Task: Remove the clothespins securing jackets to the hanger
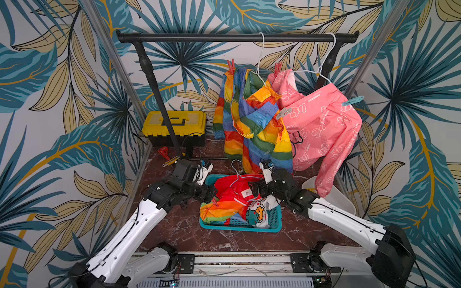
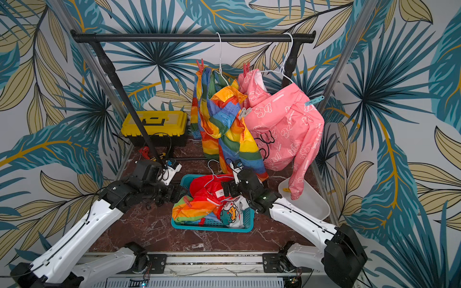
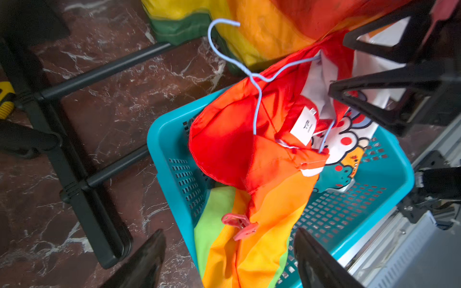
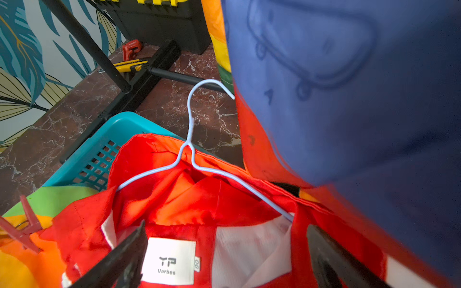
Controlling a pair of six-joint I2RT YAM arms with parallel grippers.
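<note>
In the teal basket [image 1: 273,225] lies a red-orange jacket [image 3: 225,148] on a white hanger [image 4: 189,129], with a red clothespin [image 3: 240,224] on its orange part. My left gripper [image 1: 206,192] is above the basket's left side, fingers apart over that clothespin, nothing held. My right gripper [image 1: 259,189] is open over the jacket's label. A rainbow jacket [image 1: 254,120] and a pink jacket [image 1: 321,134] hang on hangers from the rail, with red clothespins [image 2: 245,68], a light clip [image 2: 245,112] and a blue clothespin [image 2: 314,100].
A black rail rack [image 1: 192,37] stands over the table [image 1: 163,235]. A yellow toolbox [image 1: 172,124] sits back left, small tools [image 4: 131,50] near it. A white tray [image 2: 312,206] lies at the right. Bare table shows left of the basket.
</note>
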